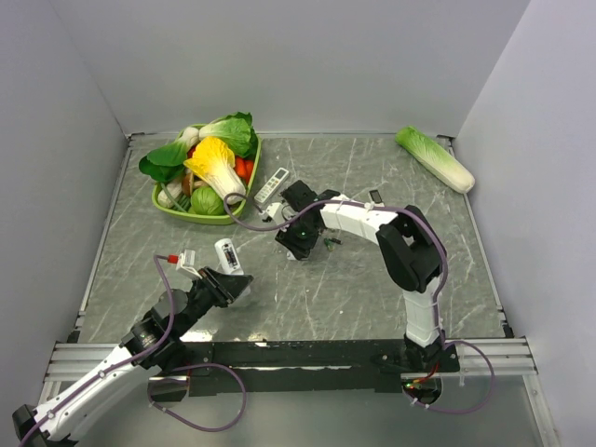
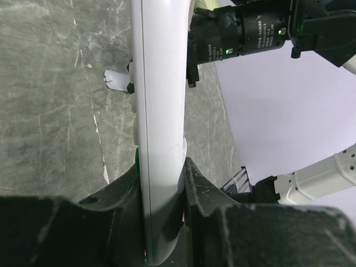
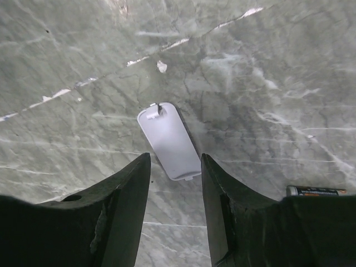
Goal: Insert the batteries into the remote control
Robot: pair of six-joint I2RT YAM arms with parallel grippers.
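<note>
A white remote stands tilted in my left gripper, which is shut on it. In the left wrist view the remote rises edge-on between the fingers. On the table lies a small white battery cover with a clip at one end. My right gripper is open above it, its fingertips on either side of the cover's near end, nothing gripped. A battery lies on the table right of the cover, partly hidden by a finger. In the top view, batteries lie beside the right gripper.
A green basket of vegetables stands at the back left, with another white remote beside it. A Chinese cabbage lies at the back right. The right arm partly covers another remote. The front middle is clear.
</note>
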